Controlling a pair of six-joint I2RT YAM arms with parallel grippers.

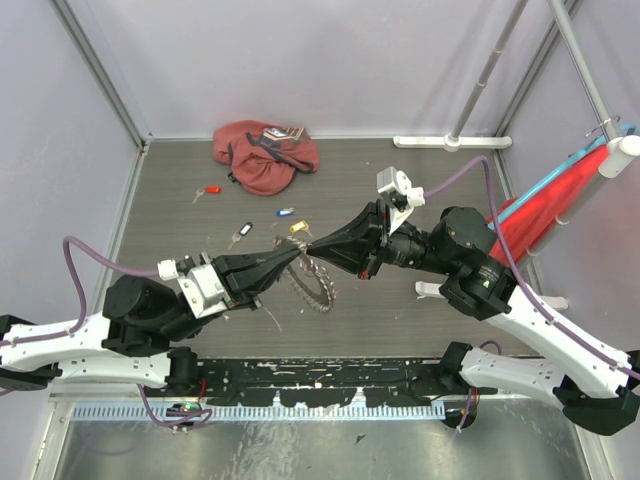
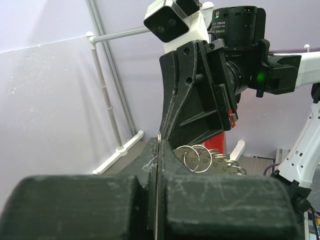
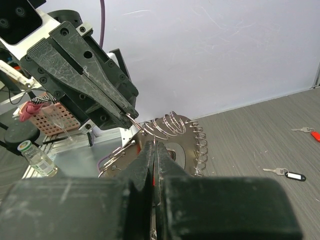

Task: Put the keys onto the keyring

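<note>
A metal plate (image 3: 190, 145) edged with wire rings (image 3: 172, 125), apparently the keyring, hangs between my grippers; from above it is a loop of rings (image 1: 325, 297). My left gripper (image 1: 298, 250) is shut, and ring wires run out from its fingertips in the right wrist view. My right gripper (image 1: 309, 250) meets it almost tip to tip, shut with a thin copper-coloured piece between its points. Behind them on the floor lie keys with a red tag (image 1: 213, 190), a black tag (image 1: 245, 229), a blue tag (image 1: 285, 212) and a yellow tag (image 1: 299, 227).
A dark red cloth bag (image 1: 260, 172) lies by the back wall. White stand feet (image 1: 451, 142) and a red cloth (image 1: 556, 200) occupy the right side. The grey floor (image 1: 170, 230) is clear on the left but for the keys with the red and black tags.
</note>
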